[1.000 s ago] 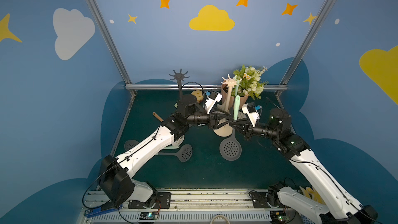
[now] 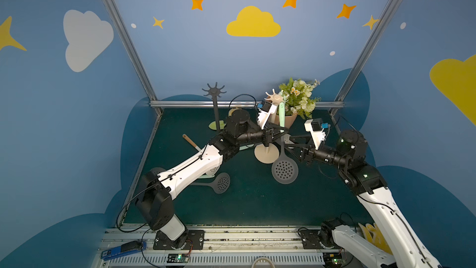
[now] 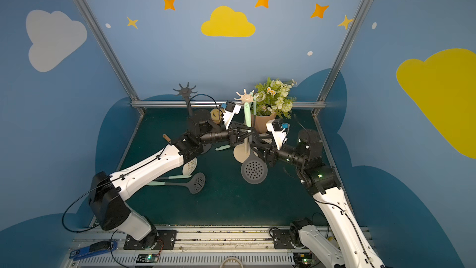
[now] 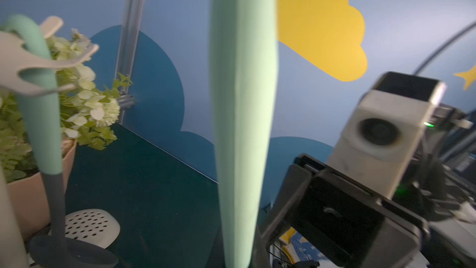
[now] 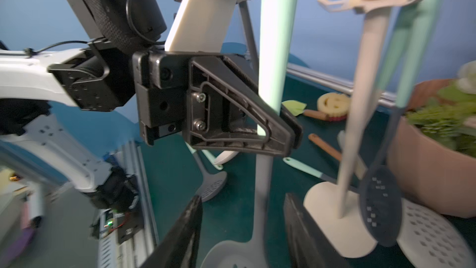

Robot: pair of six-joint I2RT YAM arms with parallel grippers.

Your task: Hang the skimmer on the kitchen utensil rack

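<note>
A grey skimmer (image 2: 284, 170) hangs upright from my left gripper (image 2: 277, 134), which is shut on its mint handle (image 4: 243, 94). My right gripper is part open below and to the right of it, fingers apart, the skimmer's grey stem showing beyond them in the right wrist view. The cream utensil rack (image 3: 245, 95) stands just behind the held skimmer, with mint-handled utensils (image 5: 416, 59) hanging from its hooks.
A flowerpot (image 3: 264, 122) stands right behind the rack, a dark rack (image 2: 214, 91) at back left. More skimmers (image 2: 221, 182) lie on the left of the green table (image 2: 248, 203); its front is clear.
My left gripper has moved right and up, lifting the skimmer upward. My right gripper has drawn away to the right from the handle.
</note>
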